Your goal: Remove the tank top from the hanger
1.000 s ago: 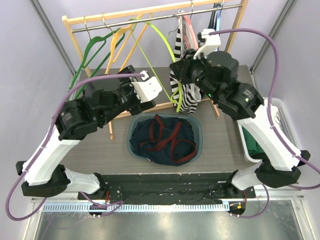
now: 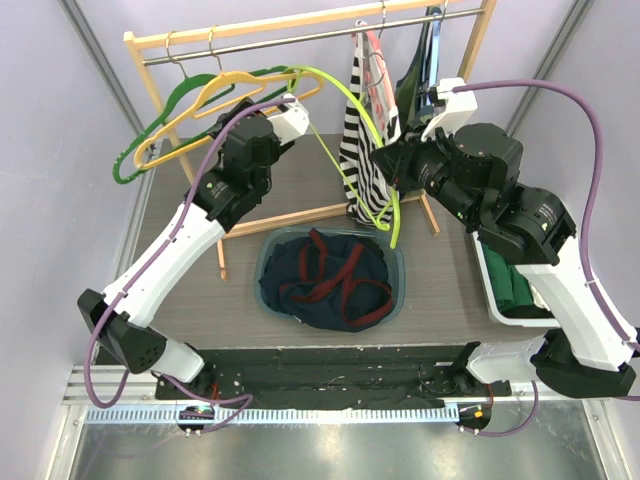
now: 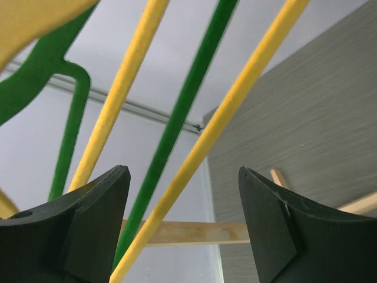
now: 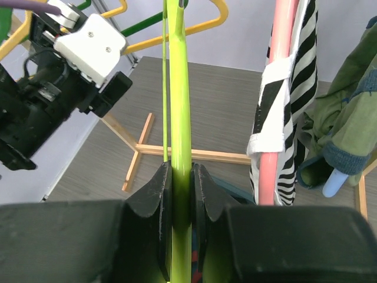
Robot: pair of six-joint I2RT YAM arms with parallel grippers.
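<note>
The dark navy garment with red bands (image 2: 325, 280), which appears to be the tank top, lies bunched in the grey bin (image 2: 400, 275) below the rack. A lime-green hanger (image 4: 179, 100) carries no garment. My right gripper is shut on one of its arms. In the left wrist view my left gripper stands open. The bars of a yellow hanger (image 3: 206, 138) and a green hanger (image 3: 177, 121) cross the view between its fingers, not visibly clamped. From above, the left arm hides its own fingertips.
A striped garment (image 2: 360, 150) on a pink hanger (image 4: 268, 171) hangs close to the right gripper. Green clothing (image 4: 347, 124) hangs farther right. The wooden rack (image 2: 270, 27) spans the back. At right stands a white basket (image 2: 530, 320) with green cloth.
My right gripper has moved right with the lime hanger, which swings along. The left arm has moved back toward the hangers, and the yellow and green hangers have swung round. The bin is unchanged.
</note>
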